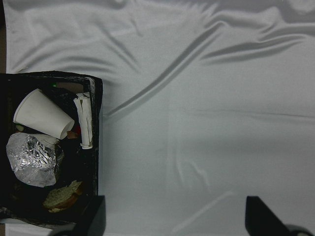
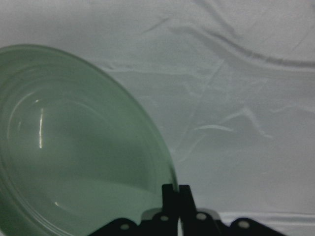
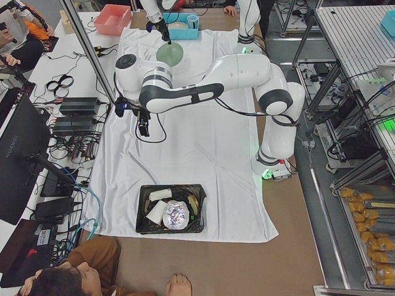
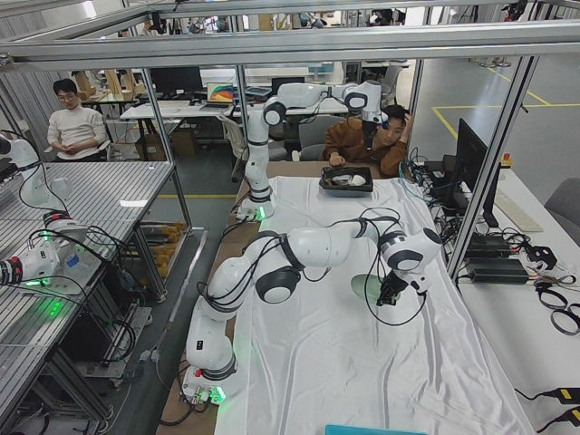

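Observation:
A green plate (image 3: 170,53) is held by my right gripper above the white cloth at the back of the camera left view. My right gripper has its fingertips close together at the plate's near rim in the right wrist view; the rim is between them. My left gripper hangs open over the cloth, nothing between its fingers. Beside it a black bin (image 1: 91,172) holds a paper cup (image 1: 42,110), a crumpled foil ball (image 1: 32,157), a rolled white paper (image 1: 84,120) and a piece of bread (image 1: 61,196).
A blue container (image 3: 173,33) with items stands behind the plate, and a pink basket (image 3: 113,18) sits on the side table. The middle of the cloth is clear. Equipment, cables and a frame post line the cloth's side.

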